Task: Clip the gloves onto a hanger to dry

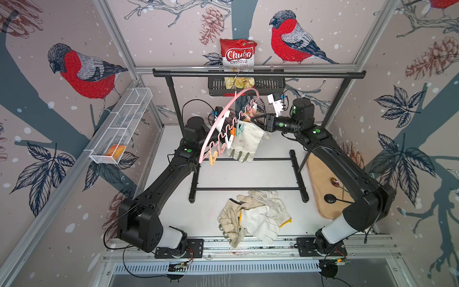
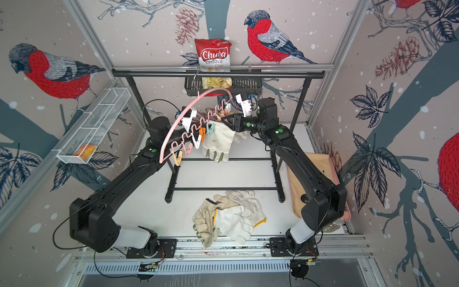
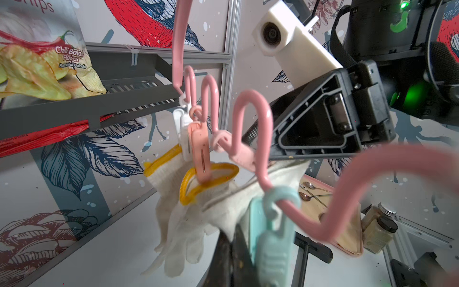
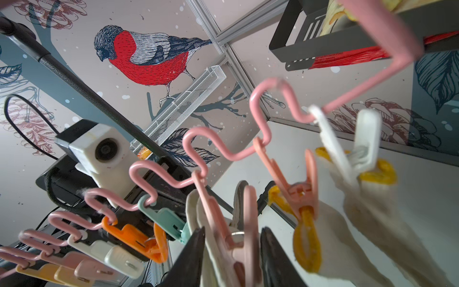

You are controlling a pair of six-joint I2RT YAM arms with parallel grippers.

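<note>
The pink hanger (image 1: 225, 109) hangs from the black rack, its clips in a row. Two yellow-cuffed gloves (image 3: 184, 239) hang from its white clip (image 3: 183, 126) and its salmon clip (image 3: 199, 148). Beside them hangs another white glove (image 1: 247, 141), its cuff drawn out to the fingertips of my left gripper, which is shut on that edge. My right gripper stands part open, its fingers on either side of a pink clip (image 4: 239, 234), with glove fabric against the clip's left side. Whether this clip grips the cuff is unclear.
Several more gloves (image 1: 255, 212) lie piled at the table's front. Orange (image 4: 136, 236) and teal (image 4: 165, 221) clips hang on the hanger near my left arm. A chips bag stands in the black shelf basket (image 1: 267, 86) behind. A tan tray (image 1: 325, 201) lies right.
</note>
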